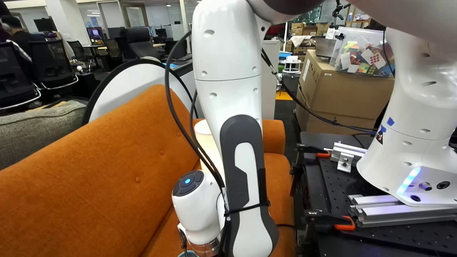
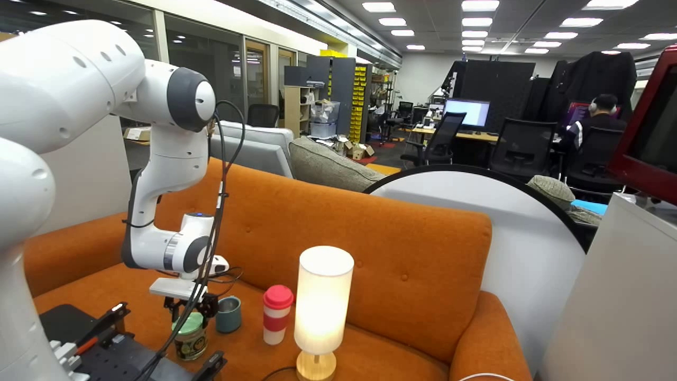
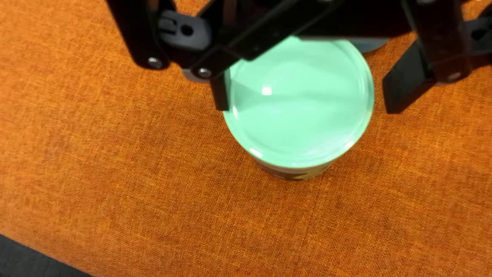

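Note:
A jar point(image 2: 191, 346) with a pale green top and a dark printed label stands upright on the orange sofa seat. Seen from above in the wrist view, its round green top point(image 3: 300, 115) lies between the fingers of my open gripper. The left finger point(image 3: 220, 90) is at the top's rim; whether it touches cannot be told. A clear gap of orange cloth separates the right finger from the rim. In exterior view 1 the arm hides the jar and my fingers.
Close beside the jar is a teal cup point(image 2: 228, 315). Farther along the seat stand a red-and-white lidded tumbler point(image 2: 276, 317) and a lit lamp point(image 2: 323, 298). The sofa backrest point(image 2: 381, 254) rises behind them. A black mounting table point(image 1: 385, 240) borders the seat's front.

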